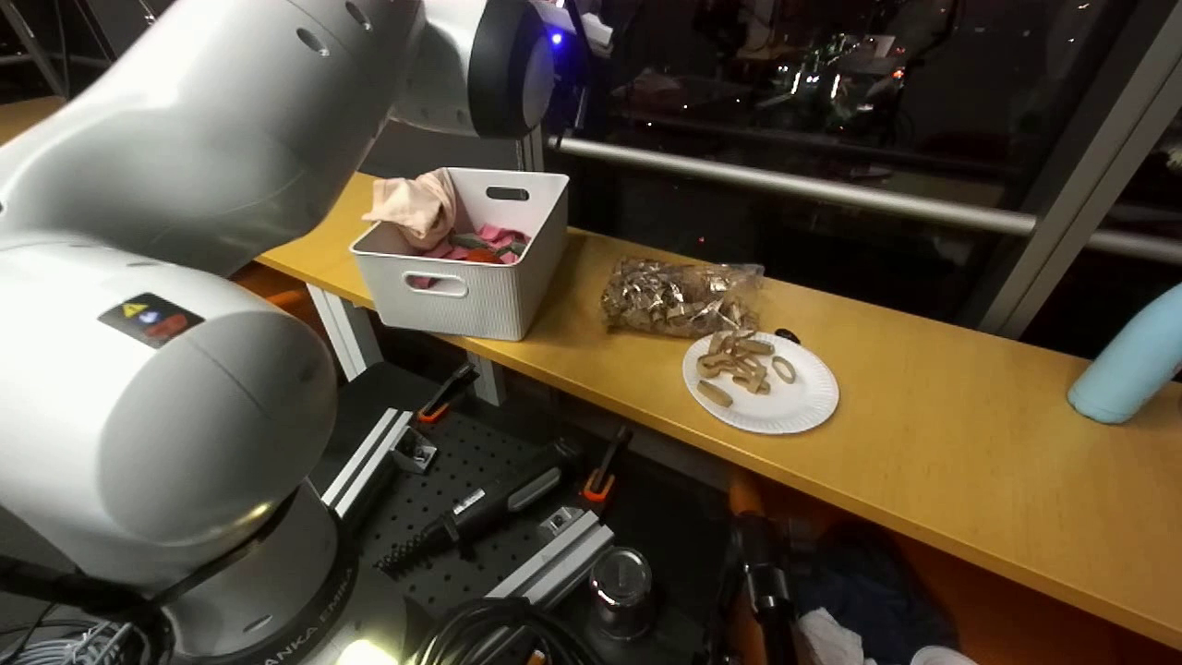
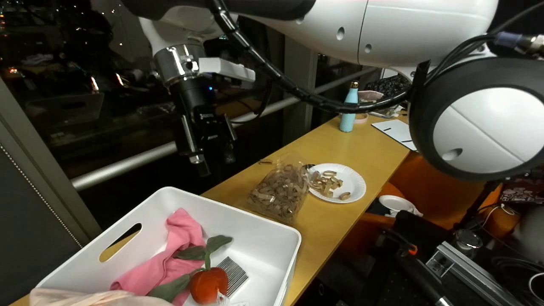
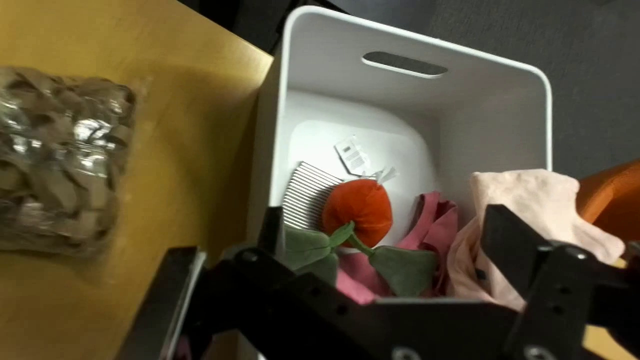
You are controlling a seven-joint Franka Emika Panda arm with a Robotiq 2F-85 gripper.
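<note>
A clear plastic bag [image 1: 676,297] full of brown rubber-band-like loops lies on its side on the table, between the white bin [image 1: 443,307] and a white paper plate [image 2: 357,186]. Its far edge reaches the plate. Several loose brown loops [image 1: 733,360] rest on that plate. My gripper [image 2: 216,165] hangs above the table at the window side, close to the bin, clear of the bag. In the wrist view its fingers [image 3: 507,240] stand wide apart with nothing held; below them are the bin's contents.
Inside the bin are a pink cloth [image 2: 176,245], a red plush fruit [image 2: 209,285] with green leaves and a peach cloth [image 3: 528,198]. A blue bottle [image 1: 1130,360] stands farther along the table. Much of the table right of the plate is bare.
</note>
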